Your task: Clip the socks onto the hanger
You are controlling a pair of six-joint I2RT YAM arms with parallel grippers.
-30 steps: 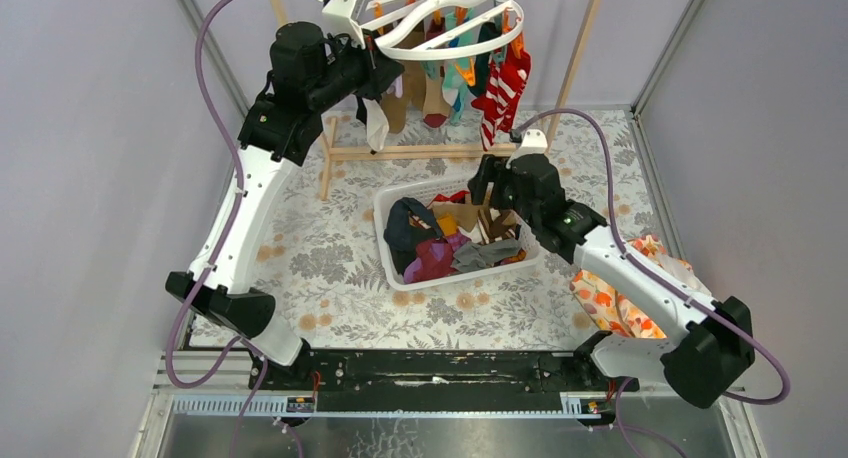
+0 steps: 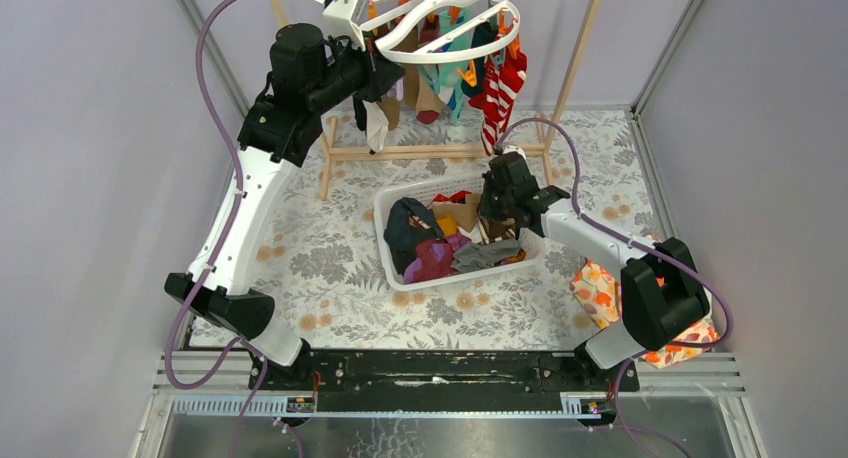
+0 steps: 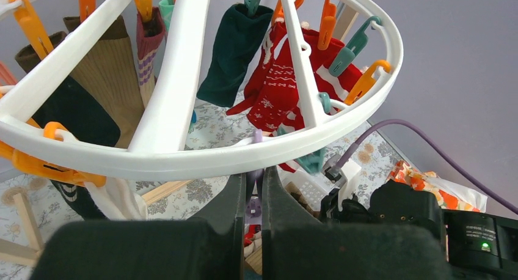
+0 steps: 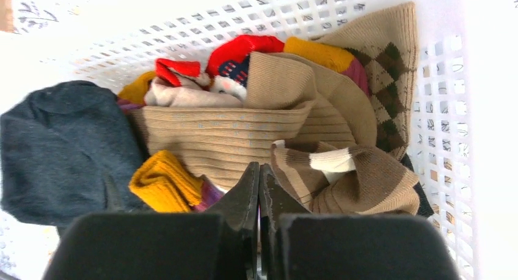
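Note:
The white round hanger spans the top view's upper part, ringed with clips holding socks. At its near rim my left gripper is shut on a lilac clip. Below, a white basket holds a heap of socks. My right gripper points down into it, fingers together and nothing between them. The brown striped sock lies just right of those fingers, outside them. A ribbed tan sock lies beyond the fingertips.
A mustard sock and a dark blue one lie left of the right gripper. The basket's perforated wall rises at right. Red striped socks hang above the basket's right end. Patterned floor is free at left.
My right gripper has come down into the basket and its fingers have shut; the brown striped sock now lies to their right. Its fingers missed the brown striped sock in the basket and came together with nothing between them. The left gripper stays at the rim; the hanging socks sway slightly.

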